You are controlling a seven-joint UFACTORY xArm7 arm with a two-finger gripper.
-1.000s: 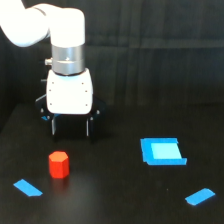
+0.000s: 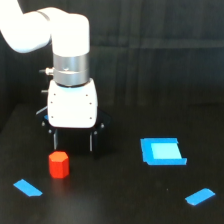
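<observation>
A red six-sided block [image 2: 59, 166] stands on the dark table at the front left. My gripper [image 2: 73, 149] hangs just above and behind it in the image, pointing down. Its two thin dark fingers stand well apart, so it is open, and nothing shows between them. The left finger reaches down close to the block's top edge in this view. Whether it touches the block I cannot tell from this angle.
To the right lies a pale square outlined in blue tape [image 2: 149, 149], with nothing on it. One blue tape strip [image 2: 27, 187] is on the table at the front left, another strip [image 2: 200, 197] at the front right. The table between is clear.
My gripper has come lower in the image and slightly to the right, nearer to the red block. Its fingers are still apart, and the block has not moved.
</observation>
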